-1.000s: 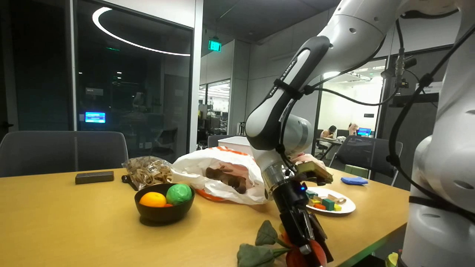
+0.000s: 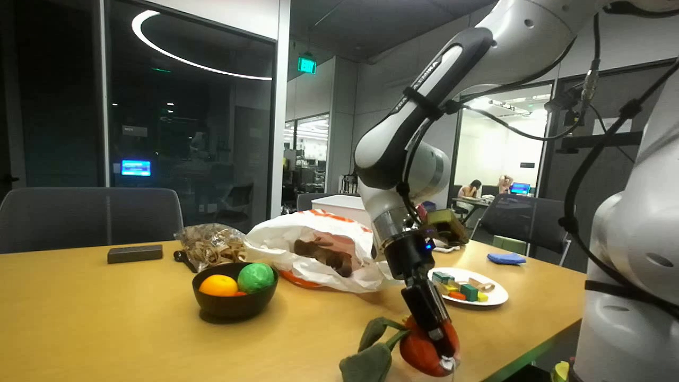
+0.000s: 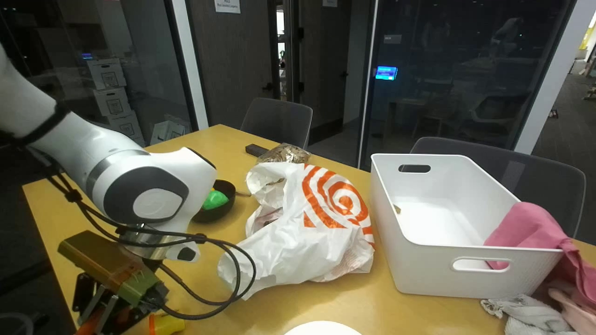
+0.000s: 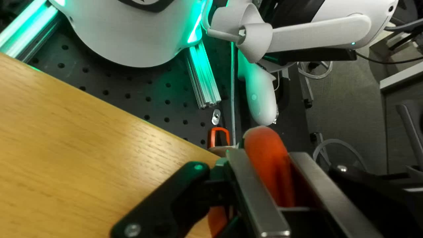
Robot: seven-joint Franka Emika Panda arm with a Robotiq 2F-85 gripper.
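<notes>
A red-orange soft toy with dark green leaves is held at the front of the table in exterior view 1. My gripper points down and is shut on its red body, with the leaves hanging off to the left. In the wrist view, the red-orange toy fills the space between the metal fingers. Exterior view 2 shows the arm at the lower left, but the fingertips are hard to make out there.
A black bowl holds an orange and a green ball. Behind it are a white plastic bag and a plate of small blocks. A white bin stands beyond the bag. Bare table lies left of the bowl; the table edge is close to my gripper.
My gripper and the red toy are slightly higher in exterior view 1 than a second ago. Its fingers look closer together, and the wrist has turned a little. The bowl has stayed put.
</notes>
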